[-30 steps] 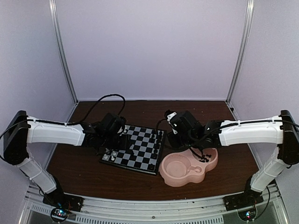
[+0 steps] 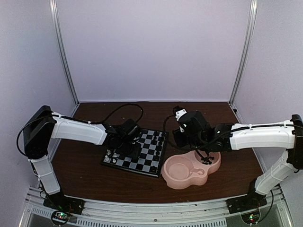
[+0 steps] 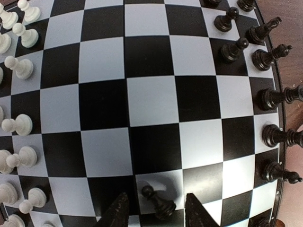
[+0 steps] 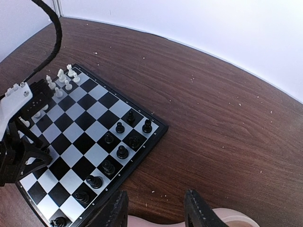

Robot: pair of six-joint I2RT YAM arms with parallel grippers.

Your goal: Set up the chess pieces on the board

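The chessboard [image 2: 137, 165] lies at the middle left of the table. My left gripper is over it, its two fingers apart. Between and below them a black pawn [image 3: 163, 205] appears tipped over on the squares, with no visible contact with either finger. White pieces [image 3: 22, 68] line one side of the board; opposite stand the black pieces [image 3: 272, 98], with three black pawns [image 3: 230, 51] in front of them. My right gripper stands open and empty, past the board's black side.
A pink tray [image 2: 179, 183] sits right of the board, below my right gripper, with several dark pieces [image 2: 206, 160] in one compartment. The wooden table [image 4: 213, 127] behind and right of the board is bare.
My left arm has moved right, further over the board. The right arm shifted slightly to the right. The tray has not moved.
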